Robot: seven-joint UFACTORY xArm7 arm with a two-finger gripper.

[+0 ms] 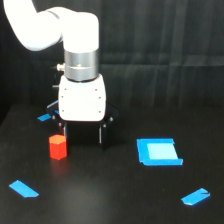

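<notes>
A small red block [58, 148] stands on the dark table, left of the middle. Just behind it and to its right is my gripper [84, 132], hanging down from the white arm [81, 100]. Its thin dark fingers are spread apart, and only dark table shows between them. The left finger [65, 129] comes down right by the block's rear edge; whether they touch I cannot tell. The block is outside the gap between the fingers.
A light blue square [161, 151] framed by blue tape [142, 153] lies to the right. Blue tape strips mark the front left [23, 189], front right [195, 197] and back left. The middle and front of the table are clear.
</notes>
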